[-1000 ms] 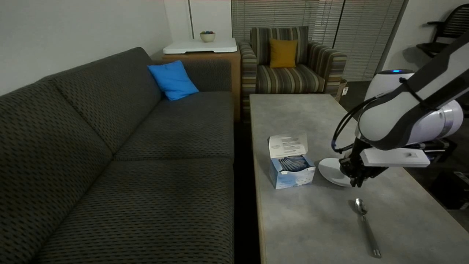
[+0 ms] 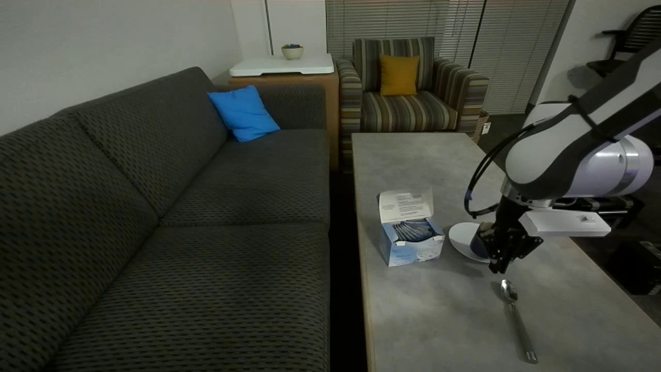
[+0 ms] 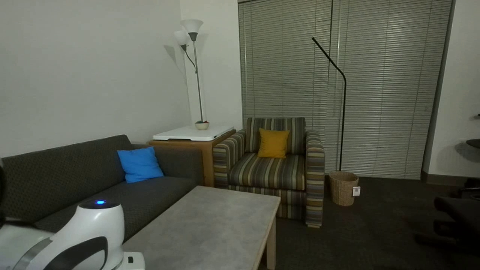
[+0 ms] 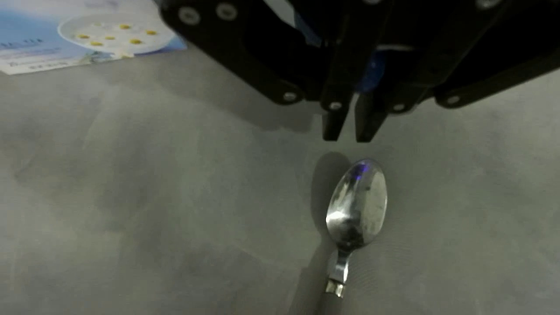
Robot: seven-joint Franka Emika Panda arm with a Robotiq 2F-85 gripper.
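Observation:
My gripper (image 2: 497, 270) hangs over the table beside a white plate (image 2: 461, 238), its fingers nearly together in the wrist view. Something dark blue (image 4: 372, 71) shows between the fingers, farther back from the tips, and the fingers look shut on it. In exterior view 1 this dark blue object (image 2: 477, 245) appears against the plate, partly covered by the gripper; its full shape is hidden. A metal spoon (image 4: 358, 204) lies on the table just below the fingertips in the wrist view, apart from them. Left of the plate stands an open blue-and-white box (image 2: 413, 250) holding several packets.
The grey table (image 2: 427, 322) has clear room at its far end and front left. A dark sofa (image 2: 248, 266) runs along its left side, and a striped armchair (image 2: 406, 111) stands beyond the far end.
My gripper has tilted and shifted slightly left and lower, nearer the spoon's bowl. The dark blue object now shows beside it in exterior view 1. Box, plate and spoon look unmoved.

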